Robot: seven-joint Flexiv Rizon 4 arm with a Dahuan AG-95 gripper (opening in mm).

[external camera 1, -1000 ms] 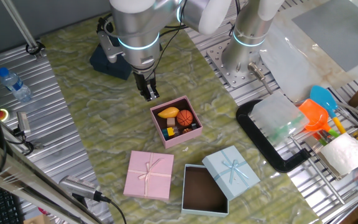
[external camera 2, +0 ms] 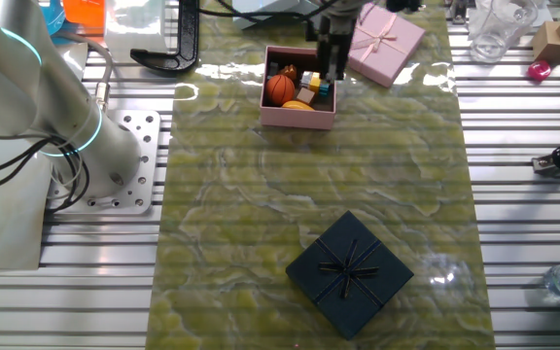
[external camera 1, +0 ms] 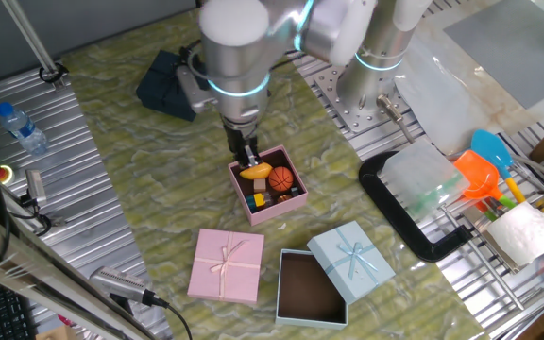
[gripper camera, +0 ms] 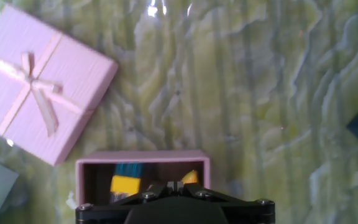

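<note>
A pink box (external camera 1: 297, 201) stands without a lid on the green mat. Inside are a yellow mango-like toy (external camera 1: 256, 172), a small basketball (external camera 1: 280, 178) and several small blocks (external camera 1: 259, 199). My gripper (external camera 1: 251, 162) hangs right over the yellow toy at the box's back side. In the wrist view its fingertips meet at the bottom middle, over the open pink box (gripper camera: 143, 155), with nothing visible between them. Whether they touch the toy cannot be told. The pink lid with a bow (external camera 1: 226, 265) lies apart from its box.
An empty light-blue box (external camera 1: 311, 319) has its lid (external camera 1: 352, 262) leaning on one corner. A dark box with a bow (external camera 2: 349, 274) sits at the mat's other end. A black clamp (external camera 1: 406, 218) lies along the mat's edge. Open mat separates the dark and pink boxes.
My gripper has moved toward the pink box, from beside its back corner to over the yellow toy. The boxes, lids and toys look unmoved.
</note>
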